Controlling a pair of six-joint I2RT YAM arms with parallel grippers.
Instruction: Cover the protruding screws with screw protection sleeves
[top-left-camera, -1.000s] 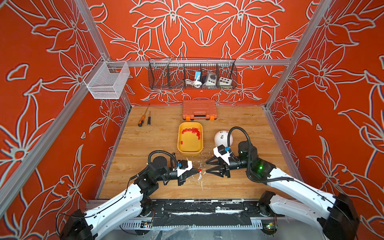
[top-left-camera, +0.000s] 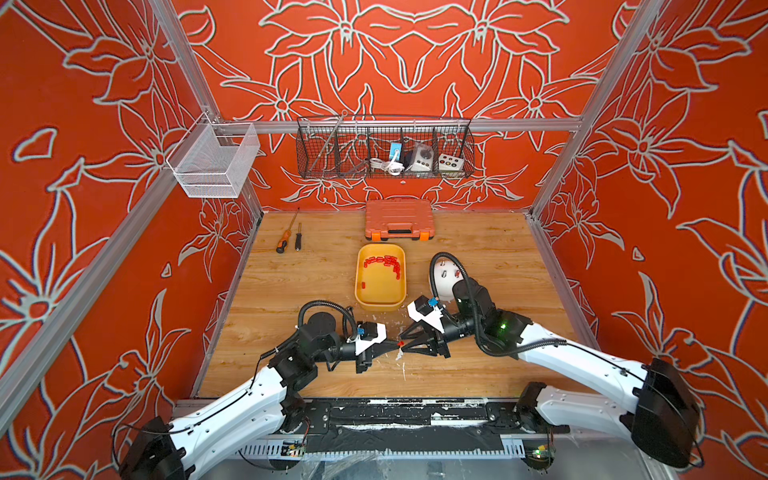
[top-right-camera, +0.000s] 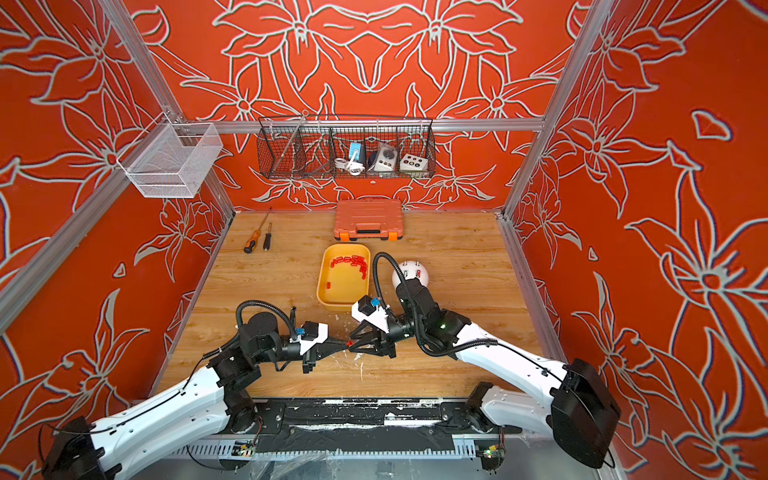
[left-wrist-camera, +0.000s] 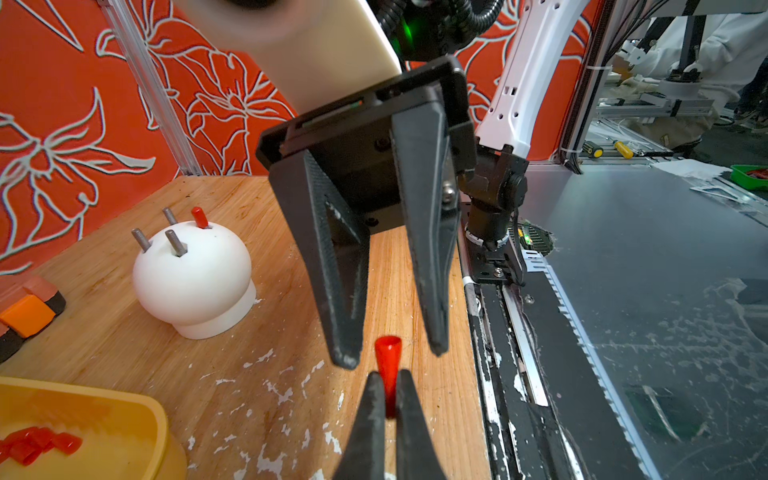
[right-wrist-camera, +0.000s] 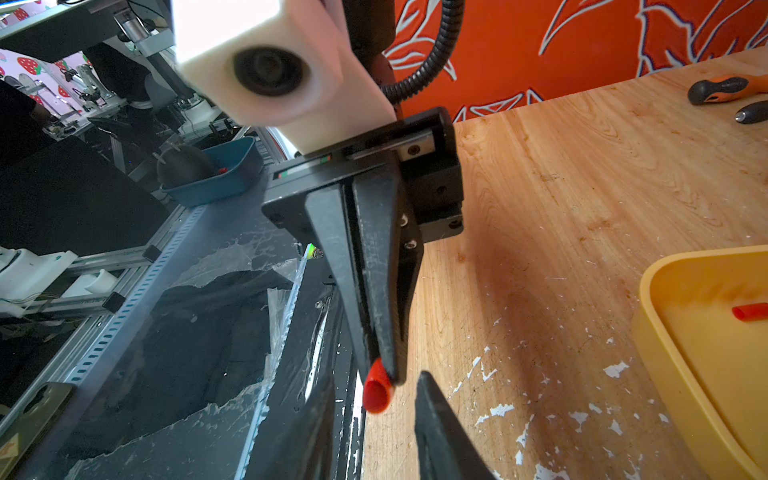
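Note:
My left gripper is shut on a red sleeve (left-wrist-camera: 388, 352), whose wider end sticks out from the fingertips. Facing it, my right gripper has its fingers part open, one finger on each side of the sleeve's free end; in the left wrist view a gap shows between fingers and sleeve. A white ball (left-wrist-camera: 192, 268) on a round base carries several upright grey screws (left-wrist-camera: 175, 241), and one of its pins wears a red sleeve (left-wrist-camera: 199, 217). In the top left view the right arm partly covers the ball (top-left-camera: 448, 276).
The yellow tray (top-left-camera: 380, 304) with several loose red sleeves (top-left-camera: 384, 261) stands behind the grippers. An orange case (top-left-camera: 400, 217) lies at the back, two screwdrivers (top-left-camera: 285, 237) at the back left. Bare wood surrounds them.
My right gripper has moved left, so that its fingers have come around the sleeve's end, and its fingers look narrower. My left arm has stayed nearly still.

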